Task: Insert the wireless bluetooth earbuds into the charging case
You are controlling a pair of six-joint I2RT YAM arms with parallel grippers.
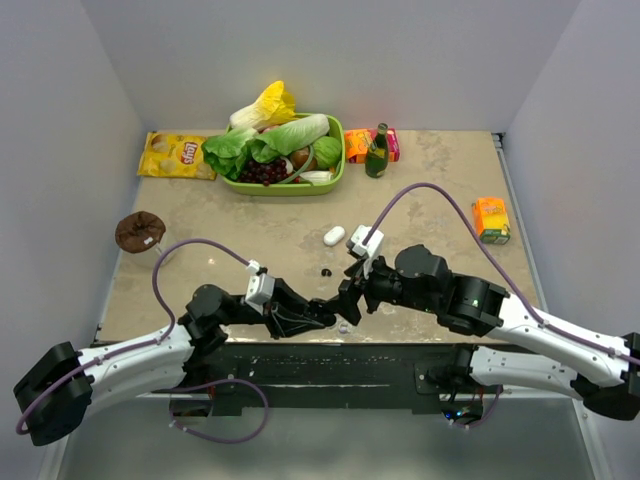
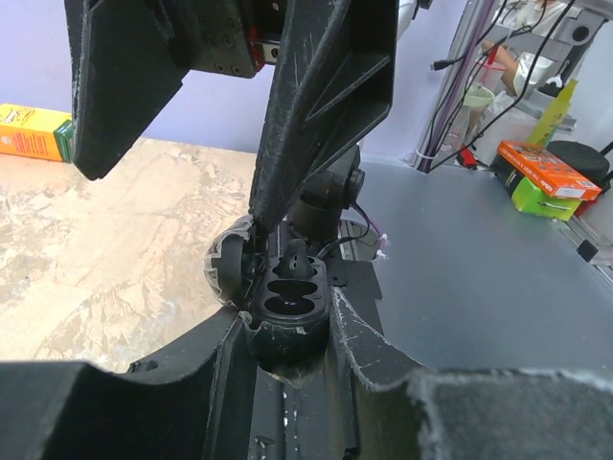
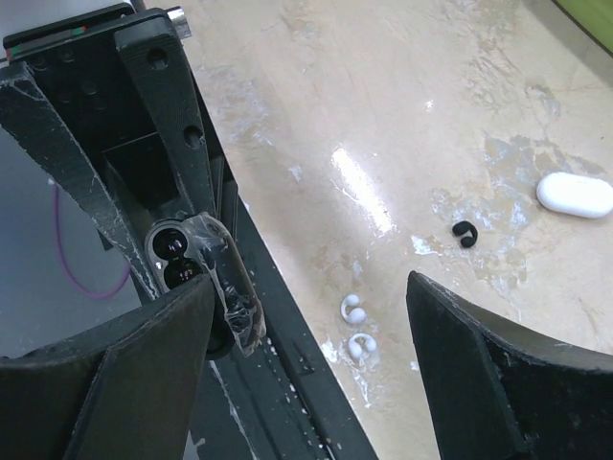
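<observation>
My left gripper is shut on a black charging case, whose lid stands open on one side, with clear tape on it. Round wells face up, and a small dark pointed piece, looking like an earbud, stands at the case's far end; how deep it sits I cannot tell. The right gripper is open, nothing between its fingers, one finger covering part of the case in the right wrist view. On the table lie a black earbud piece, two white earbuds and a white case.
At the back stand a green vegetable basket, a chip bag and a bottle. A yellow-orange box is on the right, a brown round object on the left. Mid-table is largely free.
</observation>
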